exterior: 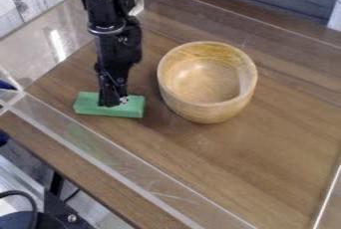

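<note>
A black robot gripper (112, 92) reaches down from the upper left onto a green rectangular block (92, 105) lying on the wooden table. Its fingertips are at the block's upper middle and partly cover it. The gripper looks narrow and shut; whether any part of the block is between the fingers cannot be made out. A wooden bowl (209, 109) stands upright to the right of the block and gripper, apart from both.
Bare table (266, 173) extends to the right and front of the bowl. Clear panels line the left and front-left edges. A black cable lies at the bottom-left corner. A wall bounds the back.
</note>
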